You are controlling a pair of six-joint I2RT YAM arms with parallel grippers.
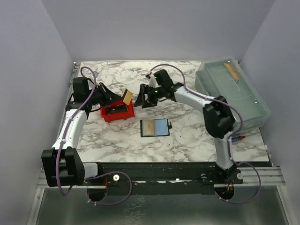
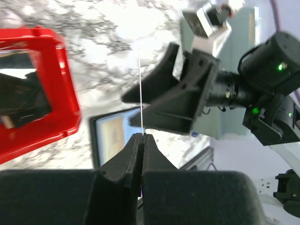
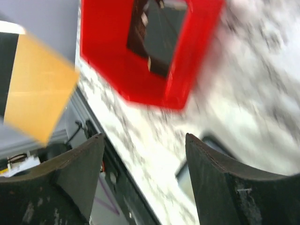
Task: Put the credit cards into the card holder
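Observation:
A gold-and-black card (image 1: 127, 96) is pinched upright in my shut left gripper, showing edge-on as a thin line in the left wrist view and blurred at the left of the right wrist view (image 3: 42, 84). Just right of it, my right gripper (image 1: 145, 98) stands open. The red box (image 1: 117, 116) lies below, with dark cards inside. An open card holder (image 1: 154, 128), tan on one side and light blue on the other, lies on the marble table in front of both grippers.
A large translucent bin (image 1: 232, 93) fills the table's right side, with a blue-handled tool (image 1: 234, 139) at its front. The marble table (image 1: 103, 145) is clear around the holder and at the back.

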